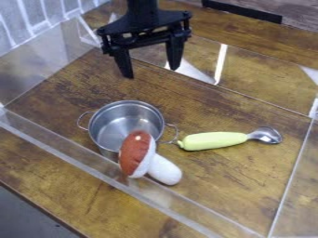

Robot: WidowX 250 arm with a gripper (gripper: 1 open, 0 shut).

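My black gripper [147,58] hangs open over the back of the wooden surface, with nothing between its fingers. Below it stands a small steel pot [114,119] with two wire handles. A soft mushroom toy [140,153] with a red cap and white stem lies against the pot's front right. To the right of the pot lies a yellow-green object [211,140], with a metal scoop head [265,136] at its right end.
Clear low walls surround the wooden work area [230,186]. A pale slatted object [44,19] is at the back left. The wood behind the pot and at the right front is free.
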